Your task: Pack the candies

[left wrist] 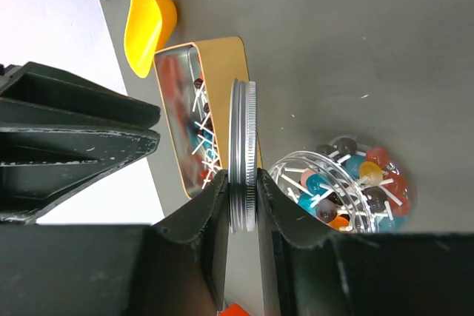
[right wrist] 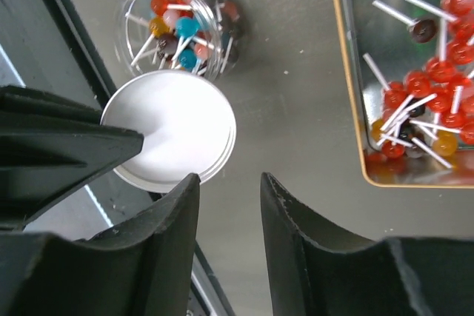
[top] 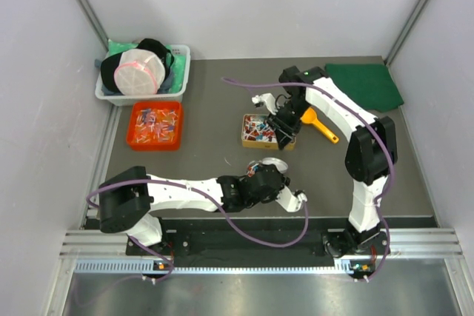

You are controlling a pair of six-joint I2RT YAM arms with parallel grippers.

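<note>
In the left wrist view, my left gripper is shut on a round silver lid (left wrist: pixel 243 138), seen edge-on. The right wrist view shows the lid's white face (right wrist: pixel 181 127). A clear jar (left wrist: pixel 337 190) of mixed lollipops lies beside and below the lid, apart from it. My right gripper is part open with nothing between its fingers, close to the lid. Behind the jar, the tan-edged metal tin (top: pixel 248 140) holds more lollipops (right wrist: pixel 444 72), many of them red.
An orange tray (top: pixel 154 146) of wrapped pieces sits at the left, with a white basket (top: pixel 185 72) of cloth items behind it. The yellow scoop (top: pixel 324 130) rests right of the tin, near a green cloth (top: pixel 363 85). Bare table lies between tray and tin.
</note>
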